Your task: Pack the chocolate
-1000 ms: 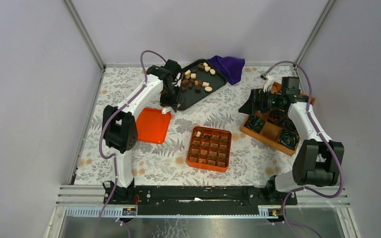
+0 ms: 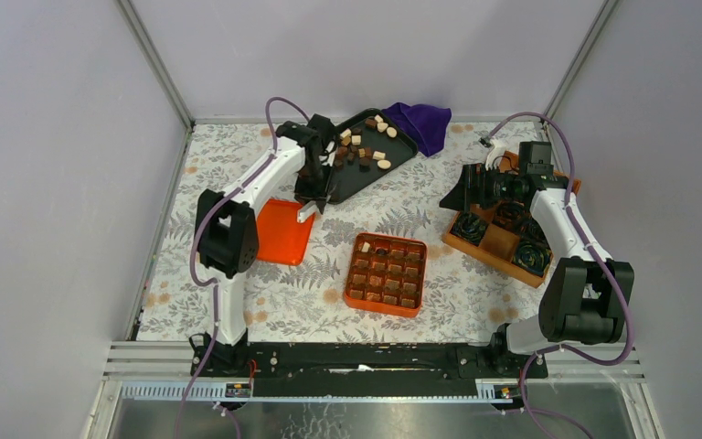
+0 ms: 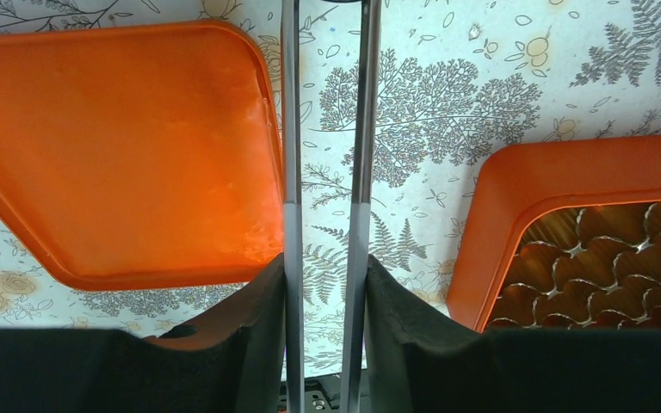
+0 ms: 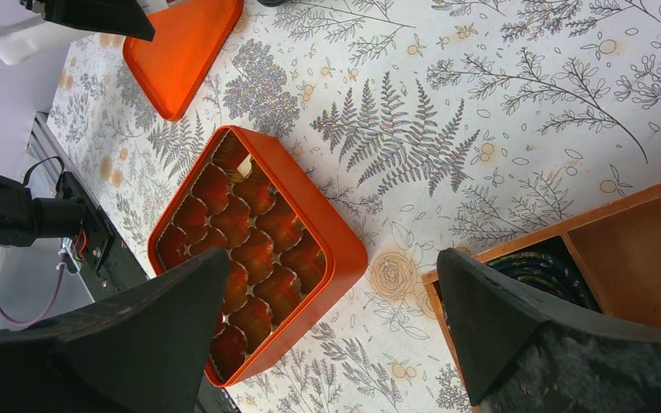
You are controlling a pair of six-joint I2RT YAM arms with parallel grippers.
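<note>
Black fingers of my left gripper are shut on metal tongs (image 3: pixel 360 172), whose two arms stand a little apart. The far tips lie outside the left wrist view, so whether they hold anything cannot be told. In the top view this gripper hangs between the orange lid (image 2: pixel 283 232) and the dark tray (image 2: pixel 366 183), where several brown and cream chocolates (image 2: pixel 384 165) lie. The orange box (image 4: pixel 344 258) has rows of brown compartments; a cream chocolate (image 4: pixel 243 168) sits in a corner one. My right gripper is open and empty, high above the table.
A wooden organizer (image 2: pixel 495 241) with coiled dark cables stands under the right arm. Purple cloth (image 2: pixel 428 126) lies at the back beside the tray. The patterned table is clear between the orange box and the tray.
My right arm, the box and the tray look unmoved.
</note>
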